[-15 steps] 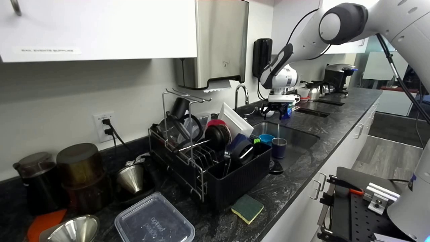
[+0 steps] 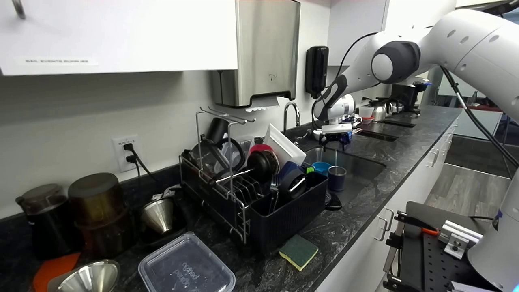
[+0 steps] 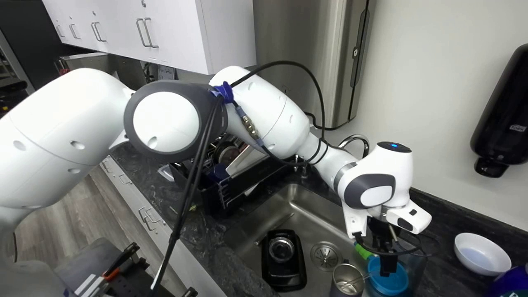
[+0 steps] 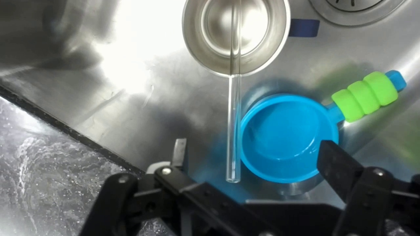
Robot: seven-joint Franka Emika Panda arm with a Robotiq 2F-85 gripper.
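Observation:
My gripper is open above the sink, its black fingers spread wide with nothing held between them. Below lies a blue bowl-shaped scoop (image 4: 289, 135) with a green grip (image 4: 366, 96), nearer the right finger. A clear rod (image 4: 234, 129) leans out of a metal mug (image 4: 236, 35) and crosses the space between the fingers, left of the scoop. The mug has a dark blue handle (image 4: 305, 28). In the second exterior view the gripper (image 3: 387, 269) overlaps the blue scoop (image 3: 396, 282); its height above it is hard to judge.
A black tray (image 3: 283, 269) with a small round dish sits in the sink (image 3: 297, 205), near the drain (image 3: 325, 255). A white bowl (image 3: 481, 253) stands on the counter beside it. The loaded dish rack (image 2: 287, 219) and faucet (image 2: 292, 112) border the sink.
The arm has come down, bringing my gripper lower over the sink. Mug, scoop and dish rack look unmoved.

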